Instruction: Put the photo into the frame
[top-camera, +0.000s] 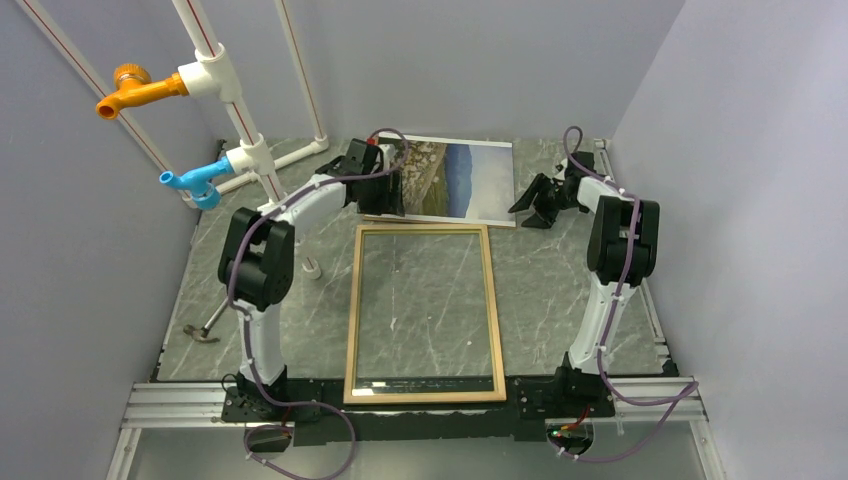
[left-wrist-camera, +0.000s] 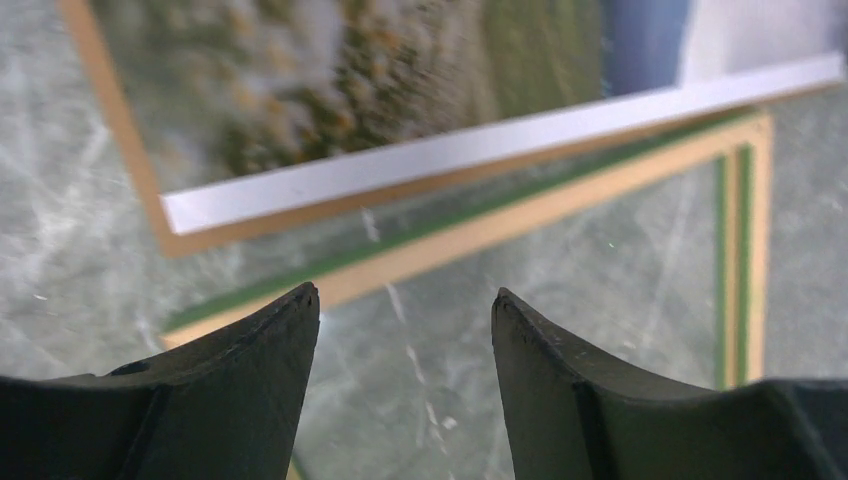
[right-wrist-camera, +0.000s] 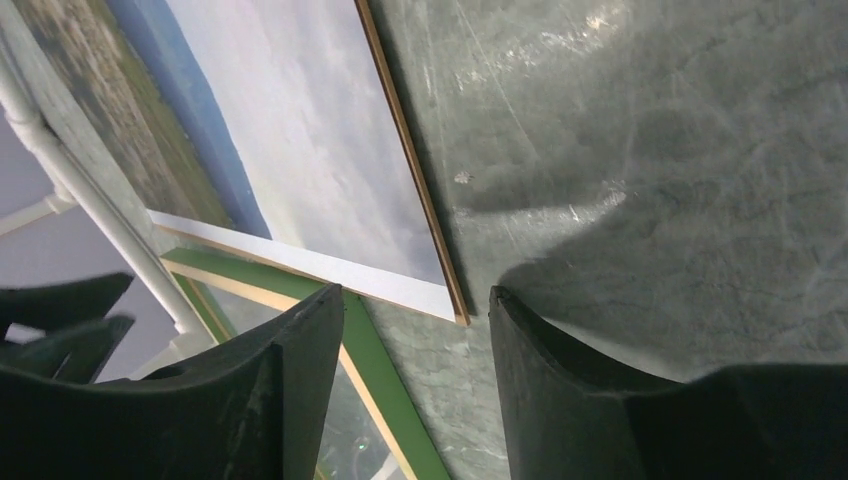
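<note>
The photo, with a white border and a thin brown backing board under it, lies flat at the back of the table. Just in front of it is the empty wooden frame, whose inner edge shows green in the wrist views. My left gripper is over the photo's left part, fingers apart; nothing is between them in the left wrist view. Beside the photo's front right corner stands my right gripper, open and empty, the corner showing beyond its fingers.
On the left, white pipes carry an orange tap and a blue tap. A hammer lies at the front left. Bare table shows right of the frame.
</note>
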